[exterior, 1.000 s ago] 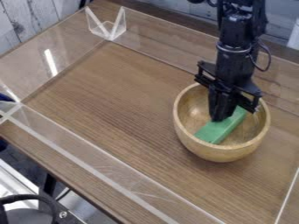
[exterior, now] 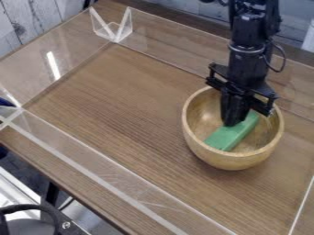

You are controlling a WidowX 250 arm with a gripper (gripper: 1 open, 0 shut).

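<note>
A tan bowl [exterior: 203,147] sits on the wooden table at the right, with a green oblong object [exterior: 227,138] lying inside it. The black arm comes down from the top, and its gripper [exterior: 234,116] is lowered into the back of the bowl, at the upper end of the green object. Its fingertips are dark and small, so whether anything is between them is unclear.
The wooden table [exterior: 110,110] is clear to the left and in front of the bowl. A clear V-shaped plastic item [exterior: 112,27] stands at the back left. Dark floor and black equipment show at the lower left.
</note>
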